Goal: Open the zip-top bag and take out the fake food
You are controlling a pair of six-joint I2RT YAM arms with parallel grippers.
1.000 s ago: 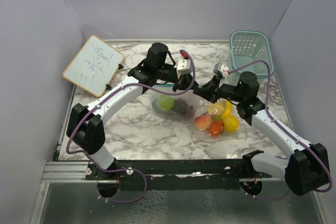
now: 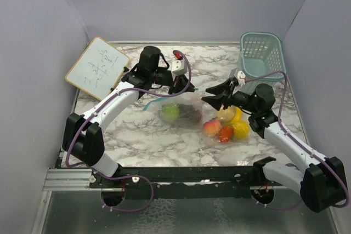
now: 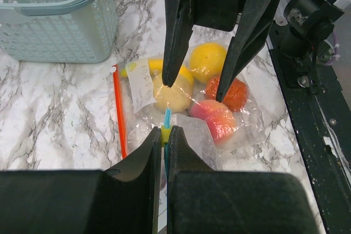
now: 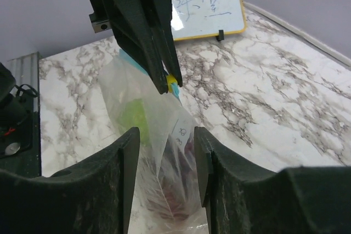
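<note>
The clear zip bag with a blue top strip (image 2: 159,98) is held by my left gripper (image 2: 190,88), its yellow slider (image 4: 173,80) pinched at the fingertips. A green fruit (image 2: 170,112) and darker food (image 2: 193,114) show through the plastic. In the right wrist view the bag (image 4: 174,152) hangs below the left fingers. My right gripper stands open, nothing gripped, with the bag beyond its fingers. From the left wrist the right fingers (image 3: 176,58) are seen spread apart, just past the slider.
A second clear bag with a red strip (image 3: 119,116) lies on the right, holding a peach (image 2: 211,127), a yellow fruit (image 2: 240,129) and more. Behind it stands a pale green basket (image 2: 244,53). A whiteboard (image 2: 97,68) leans at back left. The front left table is bare.
The right gripper and the left one have moved apart. The left gripper has drawn leftward, bringing the slider and bag away from the right one.
</note>
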